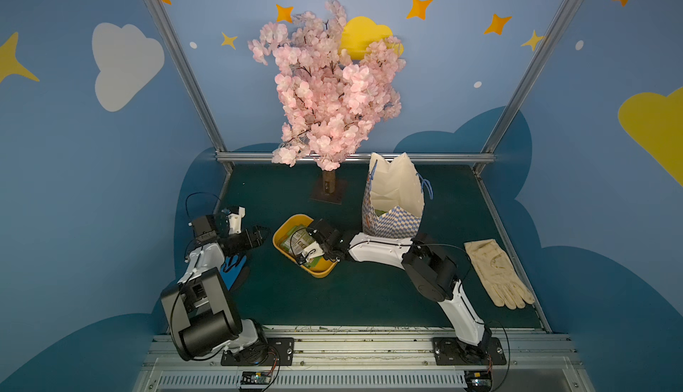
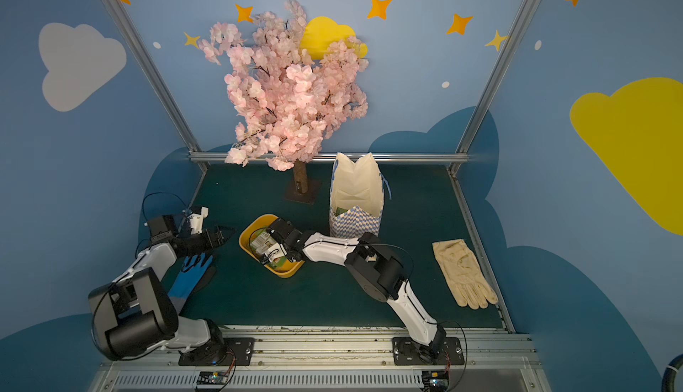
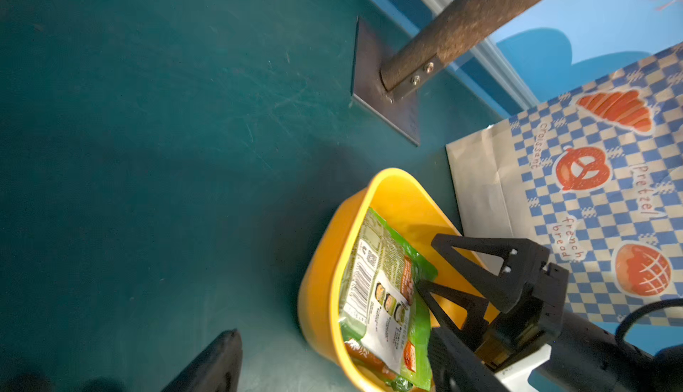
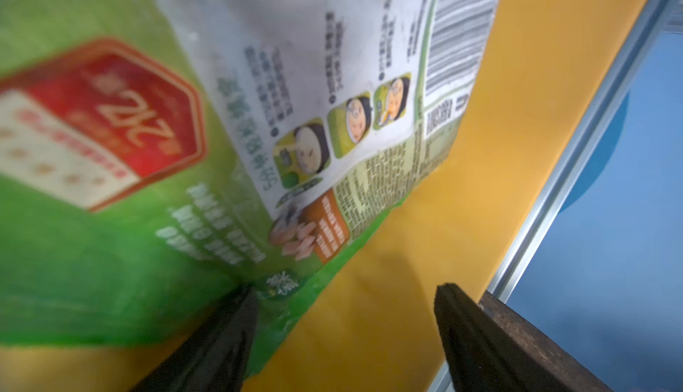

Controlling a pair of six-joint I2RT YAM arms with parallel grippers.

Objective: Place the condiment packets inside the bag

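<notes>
A yellow tub holds green condiment packets, close up in the right wrist view. My right gripper is down inside the tub against the packets, its fingers apart; whether it touches them firmly is unclear. Left of the tub, my left gripper hangs in the air with its fingertips apart. The checked paper bag stands open behind my right arm, with something green visible inside.
A blossom tree on a metal base stands at the back. A blue glove lies under my left arm, a cream glove at the right. The back-left table is clear.
</notes>
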